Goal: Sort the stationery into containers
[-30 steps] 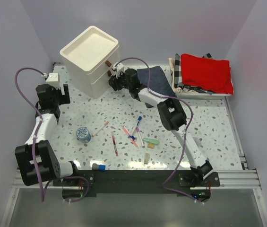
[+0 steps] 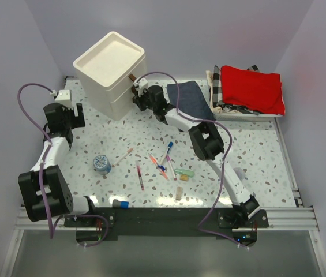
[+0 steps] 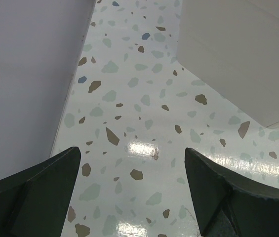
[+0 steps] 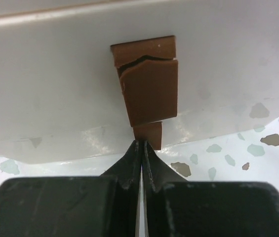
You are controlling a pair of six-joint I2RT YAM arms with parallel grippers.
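My right gripper [image 2: 139, 99] is shut against the front of the white drawer box [image 2: 96, 86], its fingertips [image 4: 138, 148] at the lower brown handle [image 4: 148, 132], below a larger brown handle [image 4: 150, 91]. My left gripper stands open over bare table at the left, facing the box's side. Pens and markers [image 2: 140, 176], a green item [image 2: 184, 172], small blocks [image 2: 179, 193] and a blue-patterned round container [image 2: 102, 164] lie on the front half of the table.
A dark cloth [image 2: 191, 101] lies right of the box. A tray with red fabric [image 2: 249, 86] and checked cloth stands at the back right. The table's right front is mostly clear.
My right gripper and arm have moved slightly left, closer to the drawer handles. The right gripper's fingers closed without catching the lower brown handle and have nothing between them. The left arm has barely moved.
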